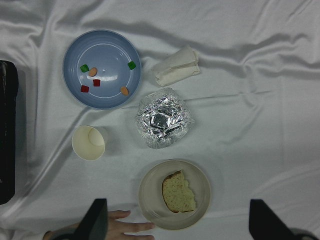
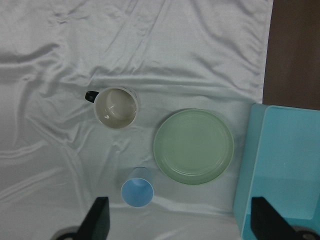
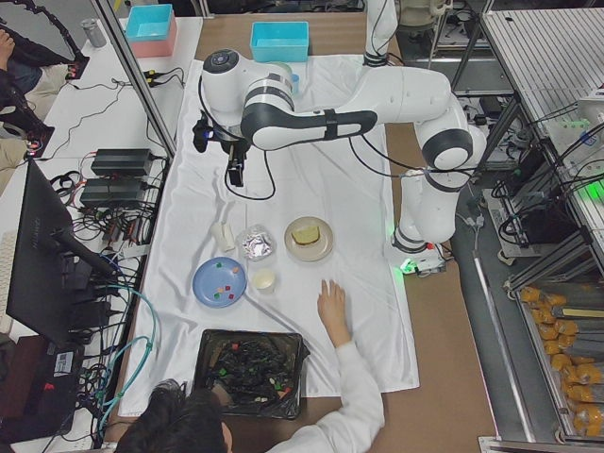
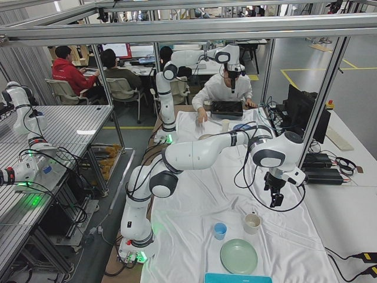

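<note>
My left gripper hangs open above a beige plate [image 1: 152, 205] with a bread slice [image 1: 177, 192], a crumpled foil ball [image 1: 162, 119], a folded napkin [image 1: 176, 67], a cream cup [image 1: 88, 142] and a blue plate [image 1: 100, 50] with several small coloured bits. My right gripper is open over the other half, above a green plate [image 2: 194, 146], a blue cup [image 2: 137, 190], a mug [image 2: 115, 107] and a light-blue bin [image 2: 285, 160]. Nothing shows between either gripper's fingers.
A person's hand [image 1: 125, 227] rests on the white cloth beside the beige plate. A black bag-lined tray [image 3: 250, 373] stands at one end, near the seated person. The cloth's middle is clear apart from cables and arms overhead.
</note>
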